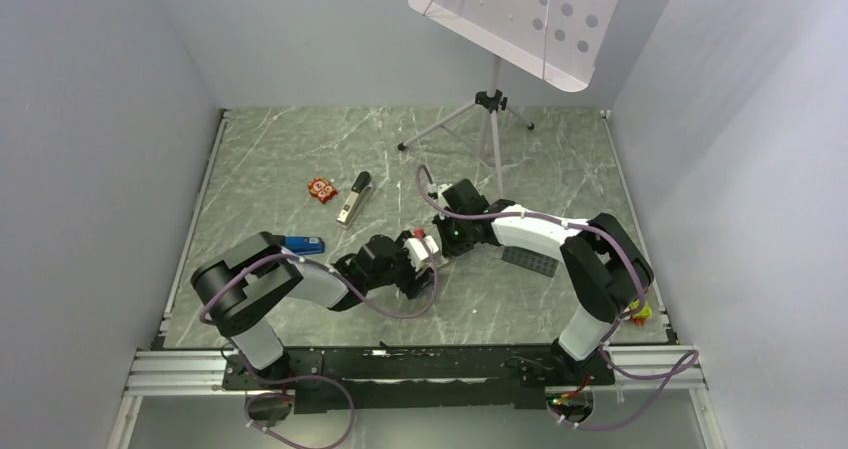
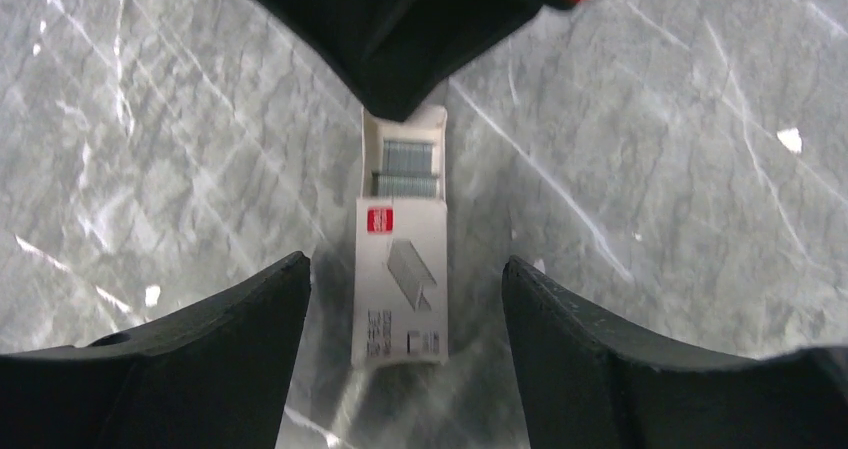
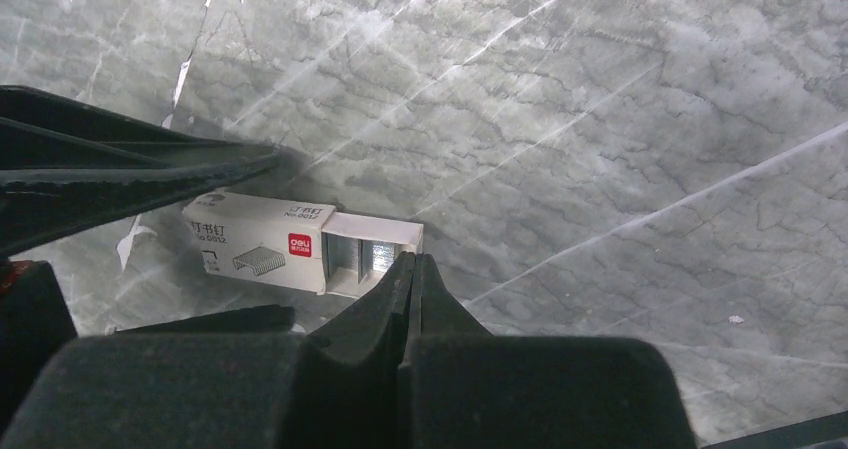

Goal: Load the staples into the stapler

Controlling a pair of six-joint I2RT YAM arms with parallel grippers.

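A small white staple box [image 2: 400, 289] [image 3: 255, 239] lies on the marble table with its inner tray [image 2: 404, 154] [image 3: 365, 227] partly out, showing rows of staples. My left gripper stands open around the box's sleeve, its fingers apart from it on both sides. My right gripper is shut at the tray's outer end, with no object clearly between its tips. In the top view a stapler [image 1: 350, 206] with a black top lies behind my left gripper, tilted diagonally on the table.
A blue stapler [image 1: 305, 244] lies at left, partly behind the left arm, and a red object [image 1: 321, 189] near the middle back. A dark pad [image 1: 530, 262] lies under the right arm. A white stand [image 1: 495, 144] occupies the back right. The back left is clear.
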